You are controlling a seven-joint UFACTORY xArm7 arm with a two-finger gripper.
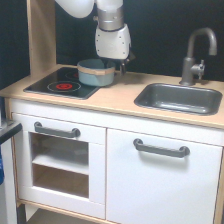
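A blue-grey pot [96, 73] stands by the right side of the black hob [62, 84], partly over its edge. My arm's white hand [113, 42] comes down from above, just behind and to the right of the pot. The dark gripper [122, 66] is at the pot's right side, close to its rim. Its fingers are too small and dark to show whether they are open or shut, or whether they hold the pot.
The sink [178, 98] with its grey faucet [192, 58] lies to the right. Bare wooden counter [122, 92] separates hob and sink. Below are an open-looking oven compartment [61, 160] and a white cupboard door [160, 180]. A wooden post [41, 35] rises at the left.
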